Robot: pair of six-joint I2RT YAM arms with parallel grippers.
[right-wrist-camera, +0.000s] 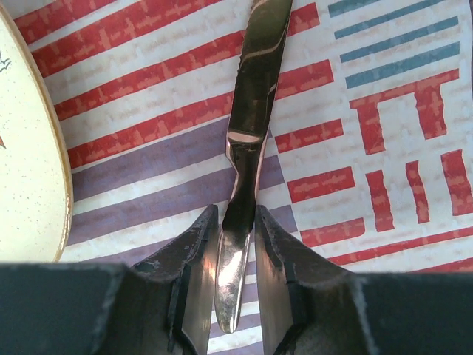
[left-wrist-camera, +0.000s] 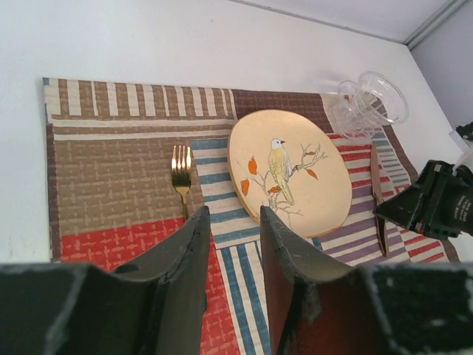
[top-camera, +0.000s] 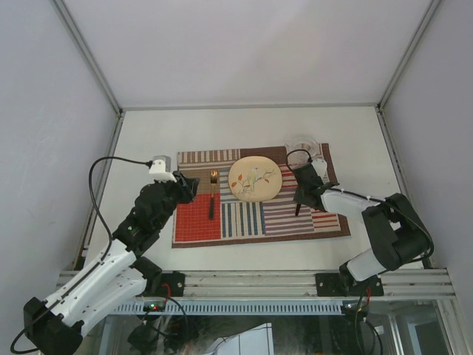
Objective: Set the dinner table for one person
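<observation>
A cream plate with a bird print (top-camera: 254,178) lies mid-placemat (top-camera: 195,216). To its left is a fork (left-wrist-camera: 182,175), to its right a knife (right-wrist-camera: 256,74). A clear glass (left-wrist-camera: 383,100) is at the upper right corner of the mat. My right gripper is down at the knife's handle, fingertips on either side of it, close to or touching it; whether they grip it I cannot tell. My left gripper hangs over the mat's left part, fingers apart with nothing between them.
White table shows bare around the mat (top-camera: 140,129), mostly at the back and far left. Walls with metal rails border it on the back and sides.
</observation>
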